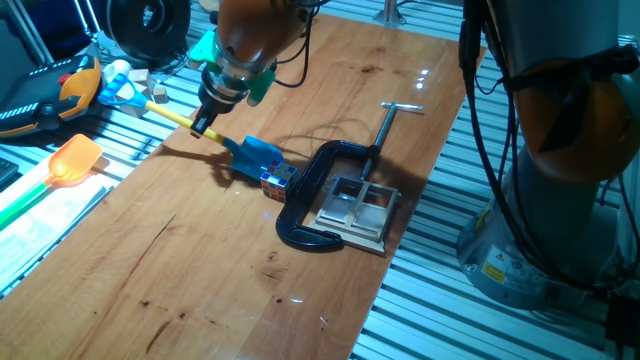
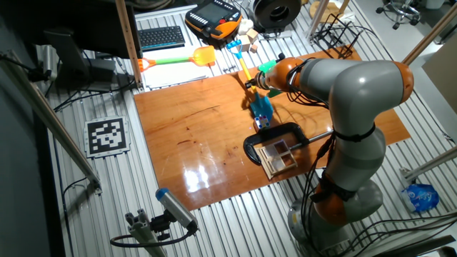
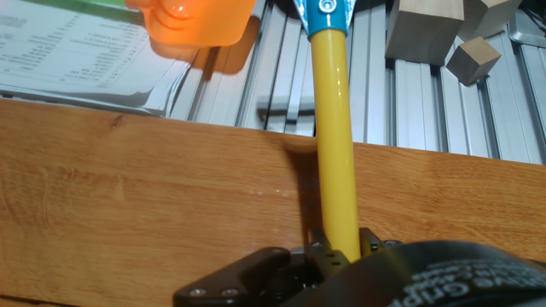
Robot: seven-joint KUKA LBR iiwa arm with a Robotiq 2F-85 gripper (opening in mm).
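Observation:
A toy shovel has a yellow shaft (image 3: 333, 128), a blue scoop (image 1: 258, 158) and a blue grip end (image 2: 234, 48). My gripper is shut on the shaft, its fingers close against both sides. In exterior view 1 the gripper (image 1: 199, 130) meets the shaft partway along, nearer the scoop. The grip end reaches past the table's edge, and a shadow falls beside the shaft on the wood. At the scoop is a small multicoloured cube (image 1: 277, 181); whether the scoop touches it cannot be told. The fingertips are partly hidden by the gripper's body in the wrist view.
A black C-clamp (image 1: 290, 219) lies by the cube, around a wooden frame with clear panes (image 1: 357, 206). Off the table are an orange shovel (image 2: 204, 56), wooden blocks (image 3: 424, 30) and a teach pendant (image 2: 213, 20). The table's near-left part is clear.

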